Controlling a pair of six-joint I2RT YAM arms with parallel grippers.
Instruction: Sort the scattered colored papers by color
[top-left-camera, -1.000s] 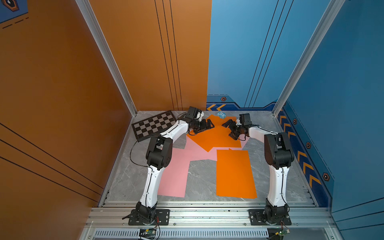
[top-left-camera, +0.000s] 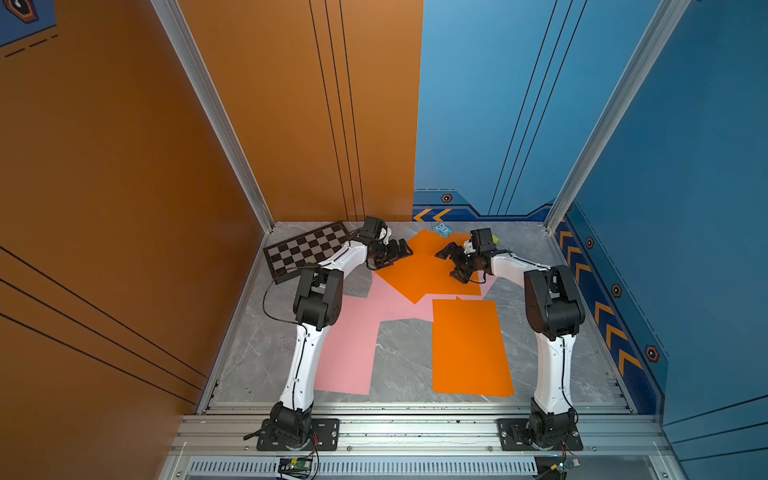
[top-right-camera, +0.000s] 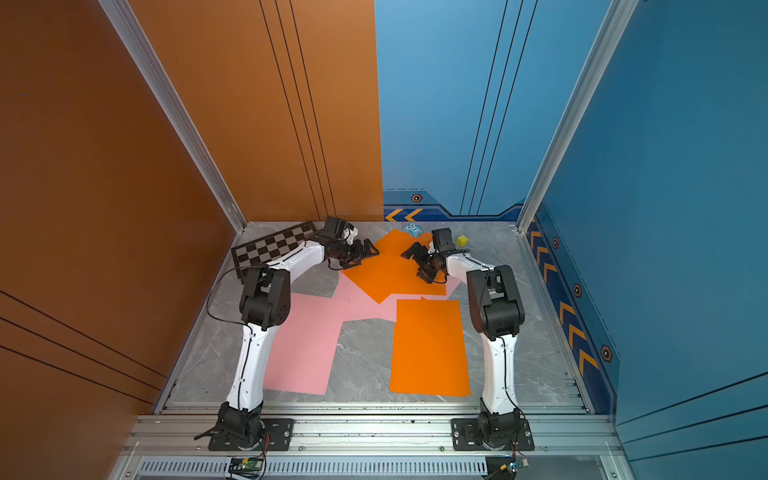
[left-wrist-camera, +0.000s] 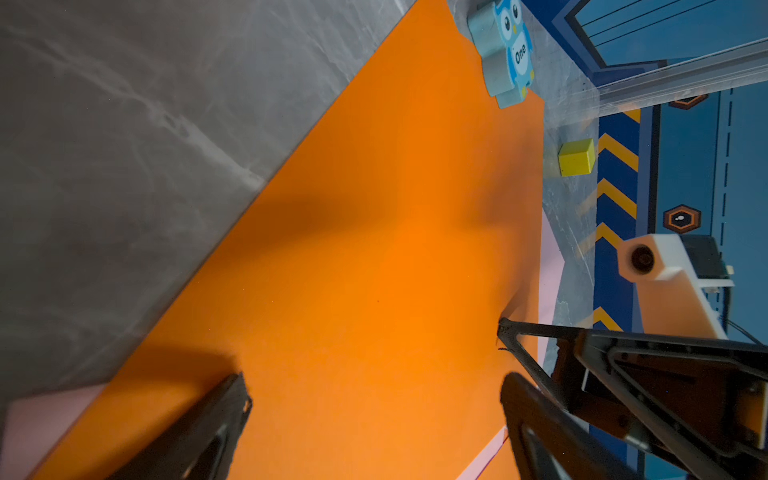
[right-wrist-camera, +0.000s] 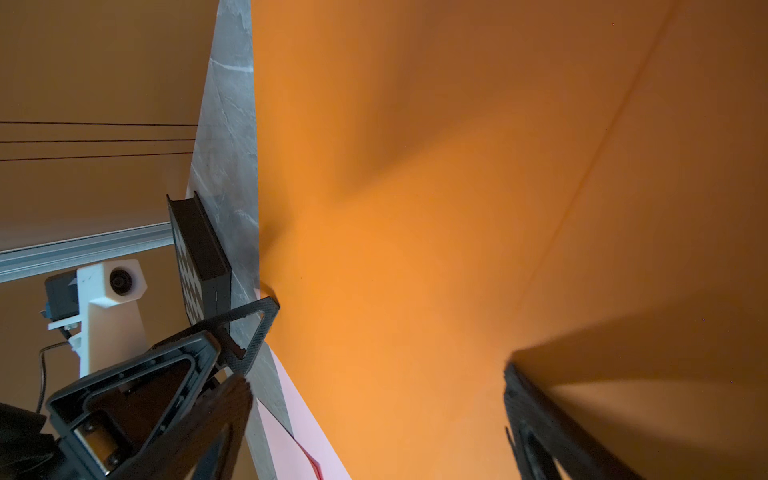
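Observation:
Overlapping orange sheets (top-left-camera: 424, 276) lie on the far middle of the table, on top of pink paper (top-left-camera: 400, 308). Nearer the front, a single orange sheet (top-left-camera: 470, 348) is flat on the right and a pink sheet (top-left-camera: 349, 352) on the left. My left gripper (top-left-camera: 397, 257) is open over the left edge of the far orange paper; in the left wrist view, only orange surface shows between its fingers. Over the right part of that paper, my right gripper (top-left-camera: 448, 265) is open too, with nothing held between its fingers.
A blue owl block (left-wrist-camera: 504, 52) rests at the far edge of the orange paper. Beyond it on the right sits a yellow cube (top-right-camera: 462, 240). A checkered board (top-left-camera: 308, 250) occupies the back left. Bare grey table (top-left-camera: 404, 360) separates the two front sheets.
Since a second ago, both grippers have shifted left, the left one more clearly. The right one has also come slightly nearer the front. The papers look unmoved.

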